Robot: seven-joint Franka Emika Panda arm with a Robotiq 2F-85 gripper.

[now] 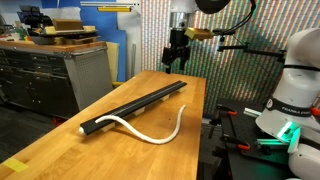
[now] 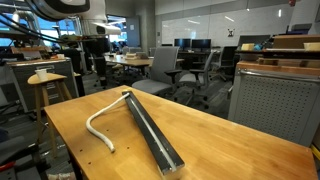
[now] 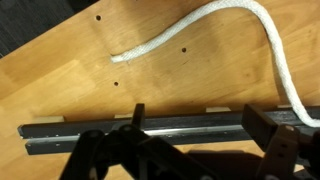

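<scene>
A white rope (image 1: 162, 141) lies in a loose curve on the wooden table. Beside it a long dark rail (image 1: 140, 102) runs along the tabletop, and one end of the rope reaches over the rail's near end. My gripper (image 1: 175, 68) hangs in the air above the table, on the rope's side of the rail. From above, in the wrist view, the gripper is wide open with nothing between its fingers. Below it the rail (image 3: 200, 133) crosses the view, while the rope (image 3: 280, 65) bends along the top and right, clear of the gap between the fingers.
Much of the wooden table (image 2: 230, 135) is bare on the side of the rail away from the rope. A wooden stool (image 2: 50, 85) stands beyond the table. Office chairs (image 2: 163, 65) and a grey cabinet (image 2: 275, 100) are in the background.
</scene>
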